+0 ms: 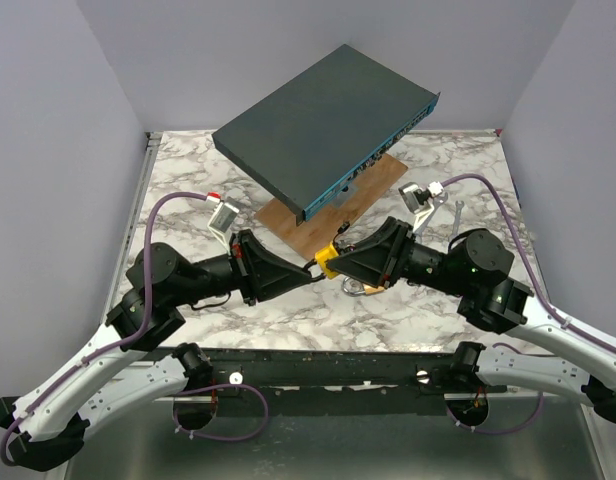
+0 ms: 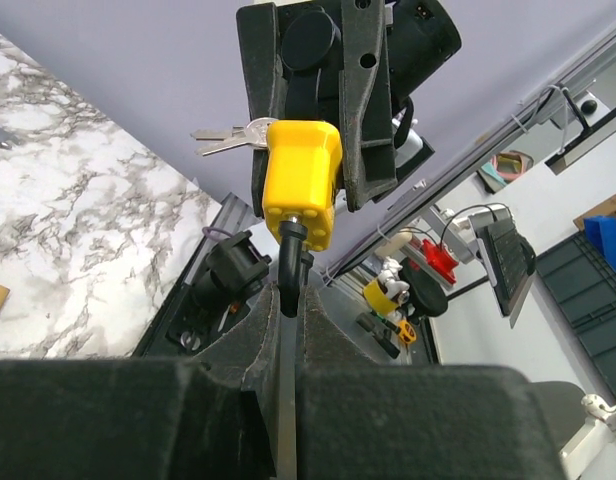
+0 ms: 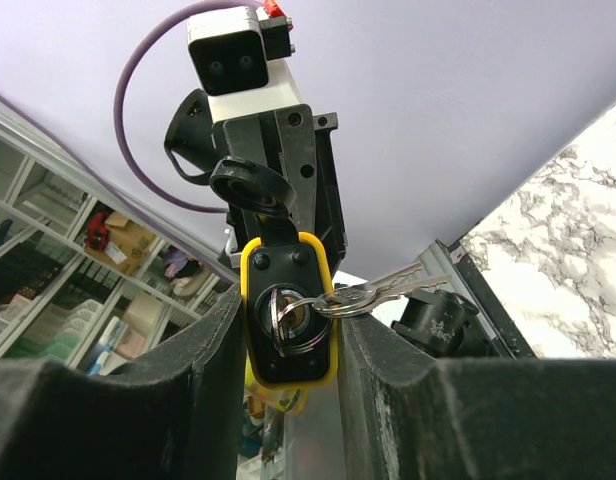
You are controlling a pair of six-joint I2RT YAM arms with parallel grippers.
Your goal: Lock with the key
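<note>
A yellow padlock (image 1: 327, 262) hangs between the two arms in the top view. My right gripper is shut on its body, whose black underside faces the right wrist camera with the round cap swung up. A silver key (image 3: 278, 320) stands at the keyhole; how deep it sits cannot be told. Other keys hang off it to the right, and keys (image 2: 233, 138) also stick out beside the body in the left wrist view. The black shackle (image 2: 291, 262) reaches into my left gripper, which is shut on it.
A large dark box (image 1: 323, 125) with a blue front edge overhangs a brown board (image 1: 373, 190) behind the grippers. Wrenches (image 1: 458, 215) lie to the right. The marble tabletop at left is mostly clear.
</note>
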